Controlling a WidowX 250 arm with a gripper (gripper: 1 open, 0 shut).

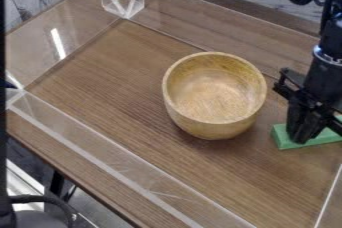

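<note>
My black gripper (301,122) reaches down at the right edge onto a green block (317,136), which lies flat on the wooden table right of a tan bowl (213,95). Its tip touches or hovers just over the block and covers part of it; whether anything is between the fingers is hidden.
A clear plastic piece (122,0) lies at the back left of the wooden table (94,82). The front of the table is edged with a clear plastic rail. Dark equipment (34,212) sits at the lower left edge.
</note>
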